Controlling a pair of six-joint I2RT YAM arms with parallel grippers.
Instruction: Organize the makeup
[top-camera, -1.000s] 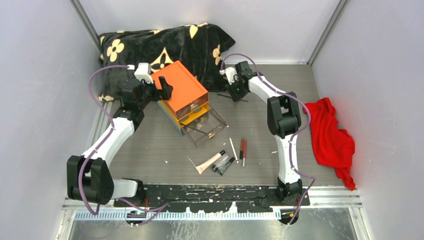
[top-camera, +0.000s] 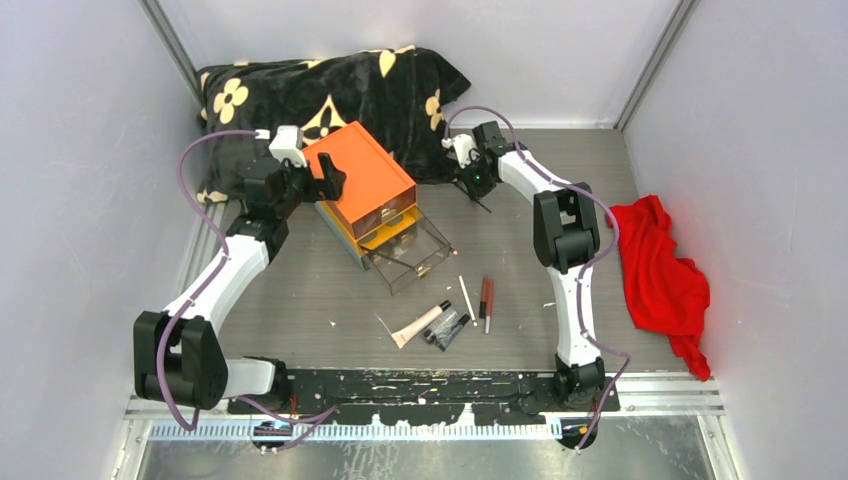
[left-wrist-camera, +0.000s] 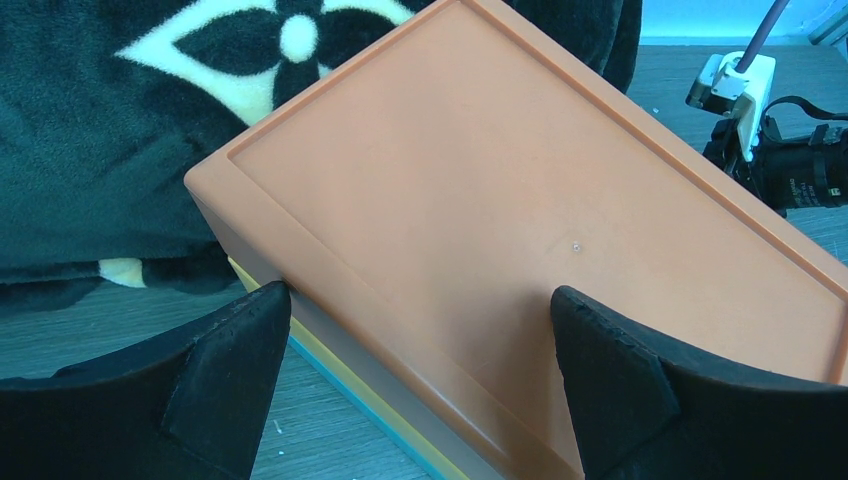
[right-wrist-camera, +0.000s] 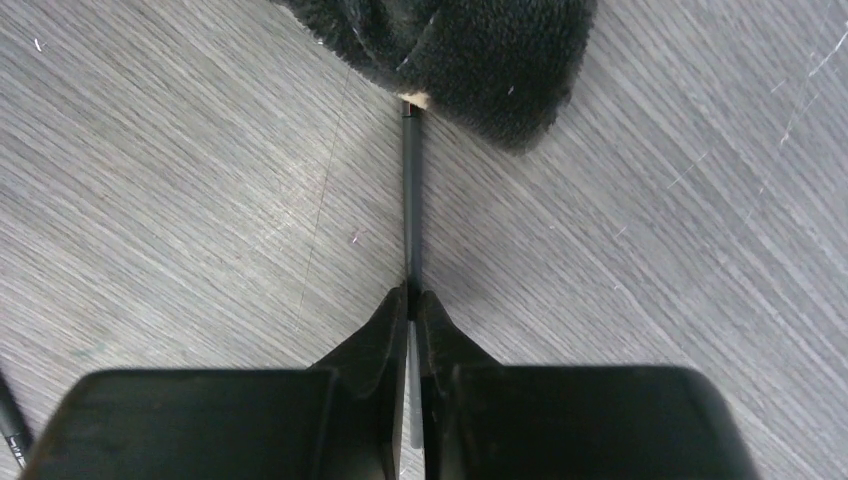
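Note:
The orange makeup organizer (top-camera: 355, 165) has a clear drawer (top-camera: 420, 270) pulled out, a dark stick inside. My left gripper is at its top edge, fingers apart around the side; whether it grips is unclear. In the right wrist view, my right gripper has its fingertips closed on a thin dark pencil-like stick (right-wrist-camera: 412, 190) lying on the table, one end by the black blanket. On the front table lie a beige tube (top-camera: 418, 325), dark tubes (top-camera: 452, 333), a white stick (top-camera: 465, 298) and two lipstick-like tubes (top-camera: 488, 300).
A black flowered blanket (top-camera: 270, 90) lies along the back. A red cloth (top-camera: 660, 280) is at the right. The table between the organizer and the right arm is mostly clear.
The thin stick at my right gripper has turned to a steeper slant in the top view. The left arm has not moved.

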